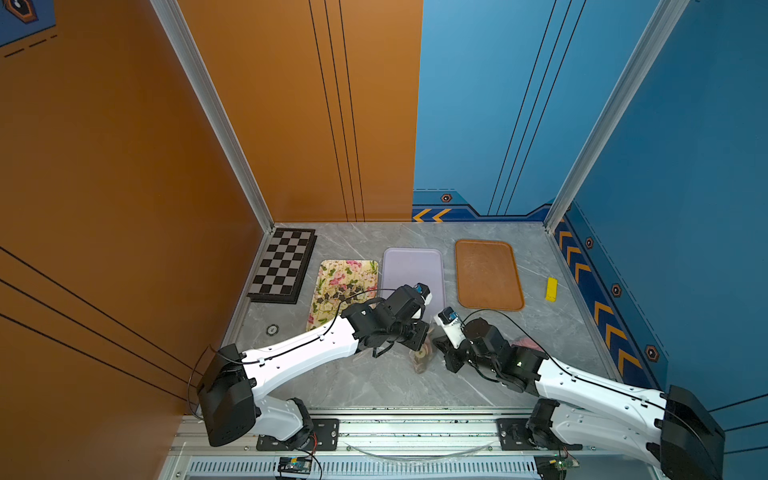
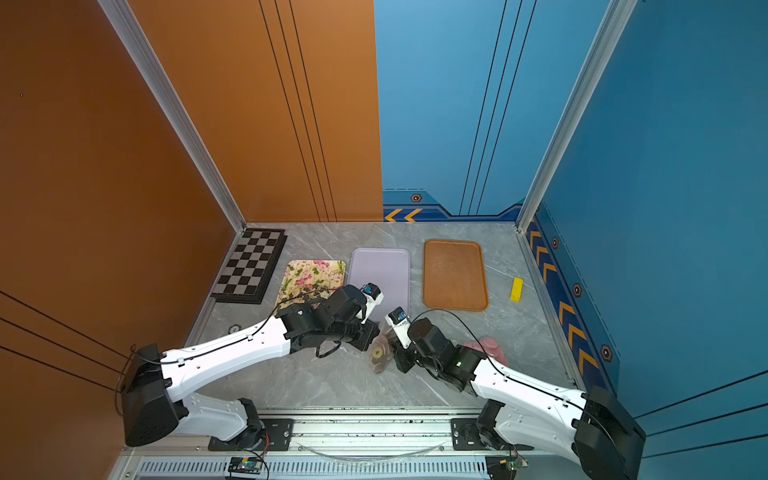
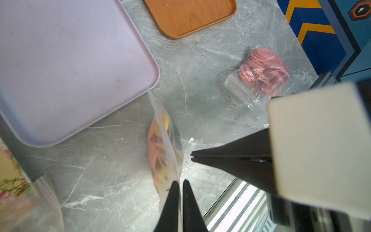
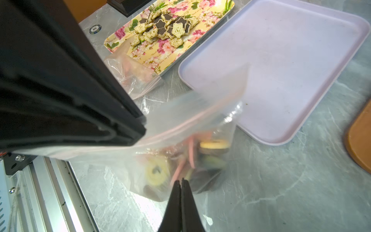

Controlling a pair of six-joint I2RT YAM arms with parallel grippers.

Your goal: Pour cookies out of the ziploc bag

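Note:
The clear ziploc bag of mixed cookies hangs by its top edge from my left gripper, which is shut on that edge. Its rounds and pink pieces show through the plastic in the right wrist view. Seen from the left wrist, my right gripper is shut and empty, a small gap to the right of the bag. The right wrist view has that gripper's tips together, with the bag beyond them and no plastic between. An empty lilac tray lies just past the bag.
A floral tray holding cookies stands left, with another plastic bag by its near edge. On the right are a brown tray, a yellow block and a sealed bag of pink rings.

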